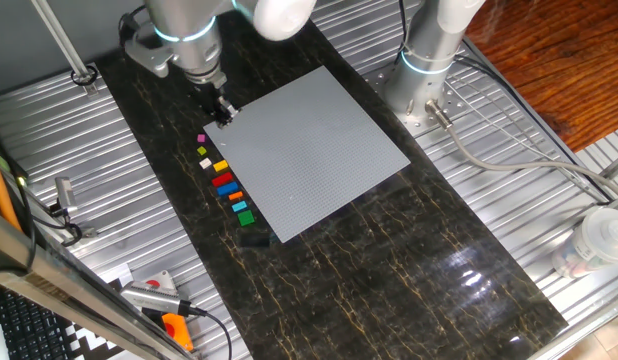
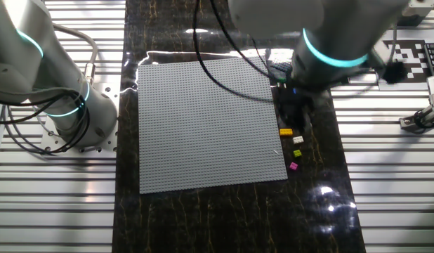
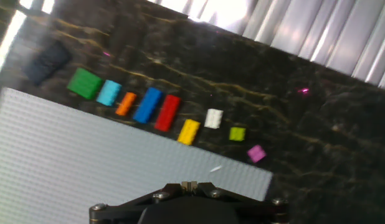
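Note:
My gripper looks shut, its two fingertips together and no brick visible between them. In exterior view 1 the gripper hangs above the corner of the grey baseplate. Beside that plate's edge lies a row of loose bricks: pink, lime, white, yellow, red, blue, orange, light blue, green and black. The arm hides part of the row in exterior view 2.
A small white mark shows on the plate near its edge. The dark marble board is clear on the near side. The robot's base stands beyond the plate, and a clear tub sits at the far right.

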